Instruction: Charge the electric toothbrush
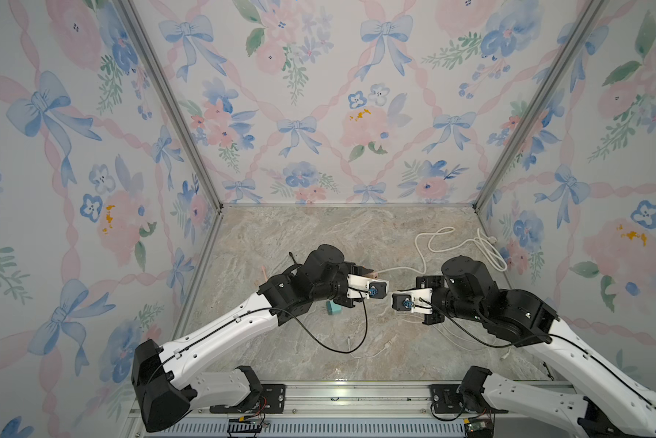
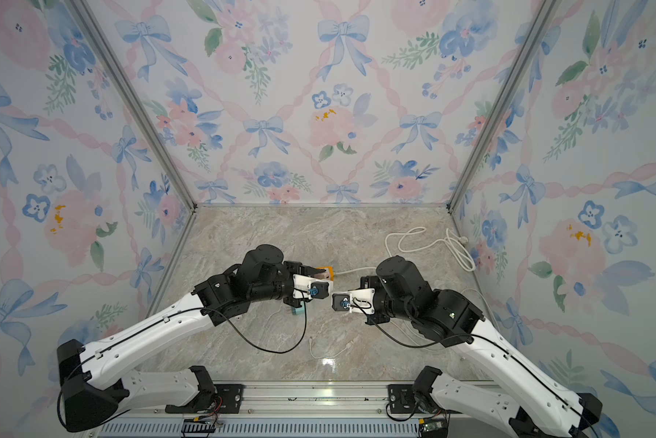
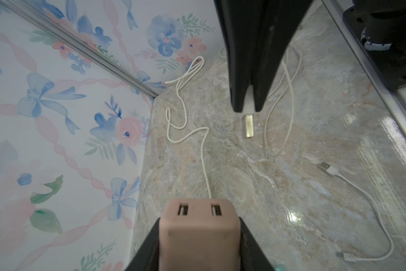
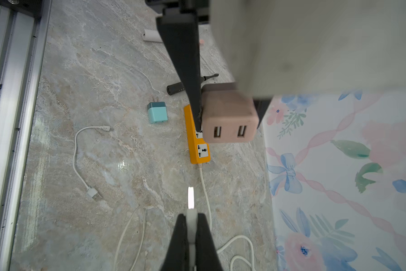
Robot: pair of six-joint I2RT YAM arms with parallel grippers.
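Note:
My left gripper [image 1: 363, 281] is shut on a pink USB charger block [image 4: 229, 115], whose two ports face my right gripper [image 2: 350, 299]. The right one is shut on a small pale connector with a metal tip [image 3: 249, 124], pointed toward the block. The two stand close but apart over the table. A grey toothbrush [image 4: 178, 86] and a white-handled one [image 4: 151, 36] lie on the table. An orange power strip [image 4: 191, 151] lies below with its cord, near a teal charger [image 4: 157, 115].
A short white cable [image 4: 78, 162] lies near the front rail [image 4: 20, 135]. Looped white cords [image 2: 459, 255] lie at the back right. Patterned walls surround the marble table [image 1: 255, 226].

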